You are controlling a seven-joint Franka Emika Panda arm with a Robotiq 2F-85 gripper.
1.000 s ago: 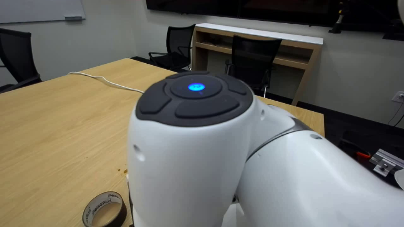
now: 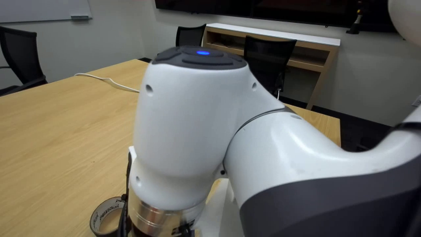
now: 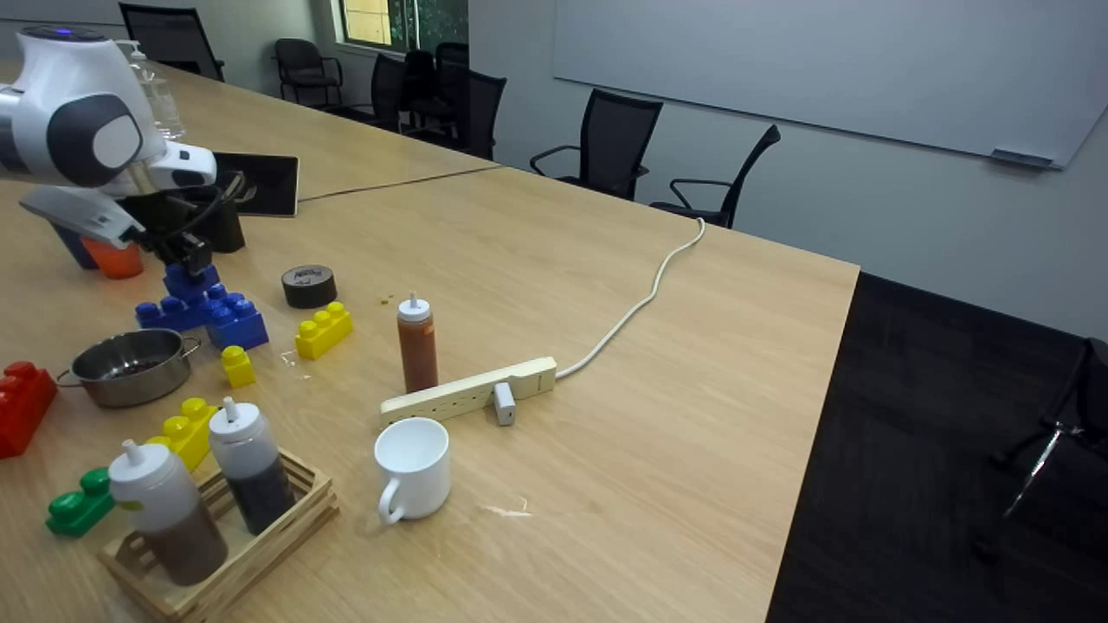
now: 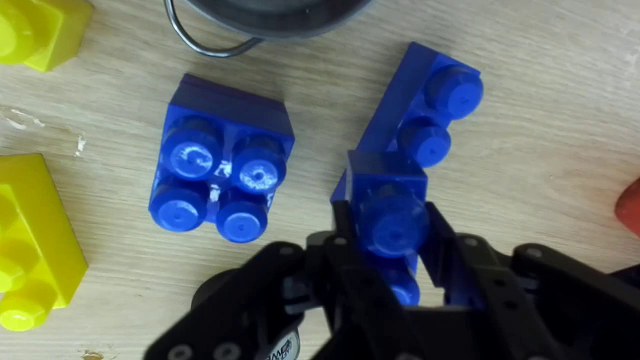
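Note:
In the wrist view my gripper is shut on a small blue block (image 4: 393,222) with a round stud on top. Beneath it lies a long blue brick (image 4: 414,111), one end of which is hidden by the small block and the fingers. From the side, the small block (image 3: 191,280) appears directly over the long brick (image 3: 166,312); whether they touch I cannot tell. A wider four-stud blue brick (image 4: 219,174) lies apart to the left in the wrist view. The arm hides the gripper in exterior view 1.
A steel pan (image 3: 133,372) stands close to the blue bricks. Near them are a roll of tape (image 3: 309,286), several yellow bricks (image 3: 324,330) and an orange cup (image 3: 112,260). Bottles in a wooden crate (image 3: 296,529) and a white mug (image 3: 413,467) stand farther off. The table's right side is mostly clear.
The arm's head stands higher in exterior view 1, its dark top now seen more edge-on. More of the wrist shows below it, and it covers part of the tape roll.

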